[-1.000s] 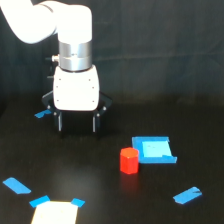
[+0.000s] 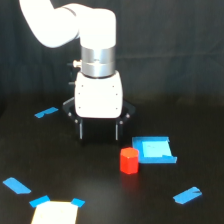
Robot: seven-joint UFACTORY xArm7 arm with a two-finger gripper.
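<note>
A small red block [image 2: 129, 161], with an outline that looks six-sided, rests on the black table right of the middle. My gripper [image 2: 99, 130] is above and to the left of it in the picture, pointing down. Its dark fingers [image 2: 117, 130] stand apart, and nothing shows between them. The gripper is open and not touching the block. Against the black background its fingertips are hard to make out.
Just behind and right of the block lies a pale blue square [image 2: 156, 149] edged with blue tape. A cream square [image 2: 55, 213] with blue tape at its corners is at the front left. Loose tape strips [image 2: 187, 195] mark the otherwise bare table.
My arm and gripper have shifted to the right and slightly lower in the picture, closer to the red block. The block and the taped squares stay where they were.
</note>
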